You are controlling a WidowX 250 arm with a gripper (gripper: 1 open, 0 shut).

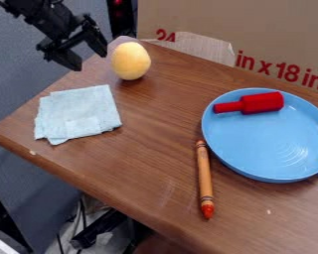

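The black gripper [87,52] hangs at the upper left, above and left of the table's back-left edge, its fingers apart with nothing seen between them. Just right of it a yellow rounded object [131,61] sits on the table. A folded pale blue cloth [77,114] lies on the left part of the wooden table [148,159]. On the right a blue plate [270,144] holds a red object with a handle [257,101]. An orange crayon [205,181] lies left of the plate, pointing toward the front.
A cardboard box [241,38] stands along the back of the table. The middle of the table between the cloth and the plate is clear, as is the front left part.
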